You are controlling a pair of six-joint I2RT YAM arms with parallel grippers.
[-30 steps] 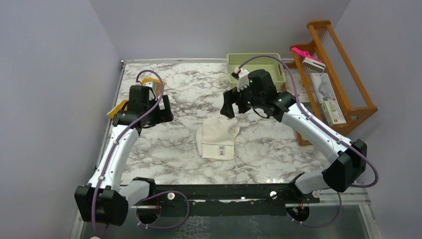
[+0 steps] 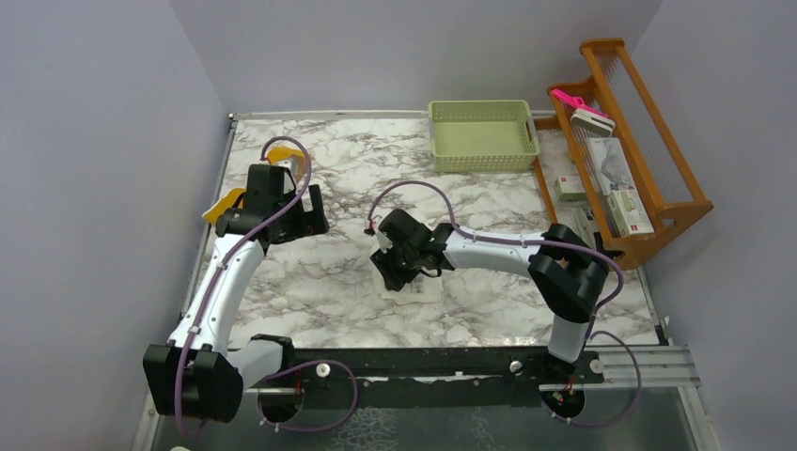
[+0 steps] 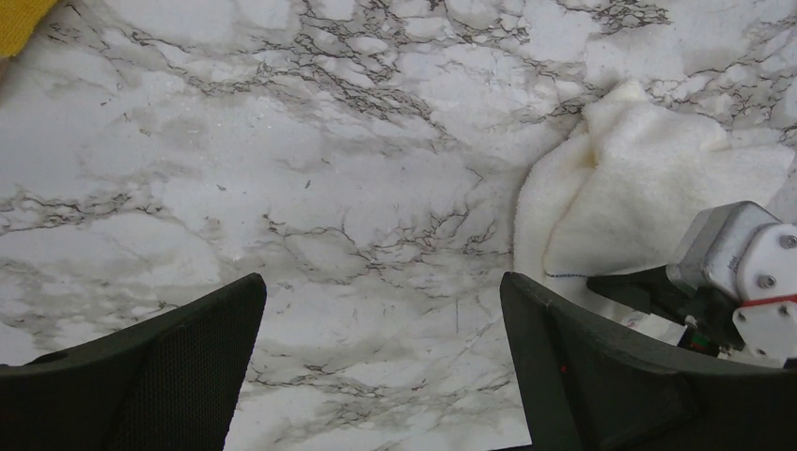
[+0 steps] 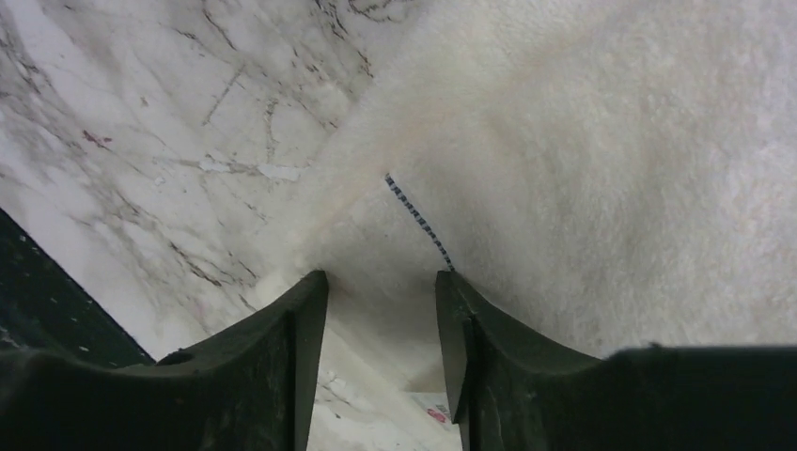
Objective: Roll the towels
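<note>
A white towel (image 2: 423,289) lies folded on the marble table, mostly under my right gripper (image 2: 385,266) in the top view. In the right wrist view my right gripper is down on the towel (image 4: 620,169), fingers part open, fingertips pressing at a fold beside a dashed stitched line. In the left wrist view the towel (image 3: 648,178) is on the right, with the other gripper's tip on it. My left gripper is open over bare table, left of the towel. A yellow cloth lies at the left, partly hidden by the left arm.
A green basket (image 2: 484,141) stands at the back. A wooden rack (image 2: 658,216) with boxes occupies the right side. The table's middle back and front left are clear.
My right gripper has moved down and toward the front left, from above the back of the towel onto it. The left arm has barely moved.
</note>
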